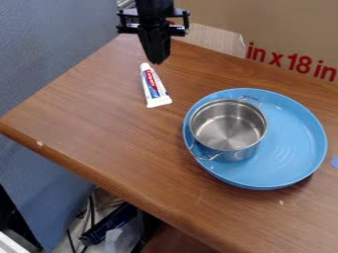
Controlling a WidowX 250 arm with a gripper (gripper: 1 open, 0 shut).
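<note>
My black gripper [156,51] hangs at the top of the view, above the far left part of the wooden table, just beyond a white toothpaste tube [154,86] with red and blue print. I cannot tell whether its fingers are open or shut. A steel pot [228,126] with wire handles sits on a blue plate [291,148] on the right.
A cardboard box [291,30] with red lettering stands behind the table's back edge. The left and front of the tabletop [106,138] are otherwise clear. A small blue item [334,162] shows at the right edge.
</note>
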